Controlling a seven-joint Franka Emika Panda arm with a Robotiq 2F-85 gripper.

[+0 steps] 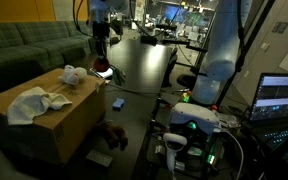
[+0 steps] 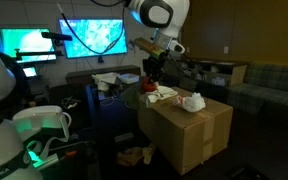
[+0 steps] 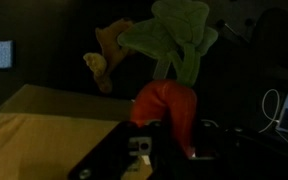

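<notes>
My gripper is shut on a soft-looking red object, which fills the middle of the wrist view and hides most of the fingertips. Above it in that view lies a brown plush-like thing on a dark surface. Exterior view 2 has the red object hanging under the gripper, by the left edge of the cardboard box. From exterior view 1, the gripper is high, past the far right end of the box, and the red object looks dark there.
White cloths or bags lie on the box top. A blue item rests on the dark table right of the box. Sofas stand behind. At the right is a laptop.
</notes>
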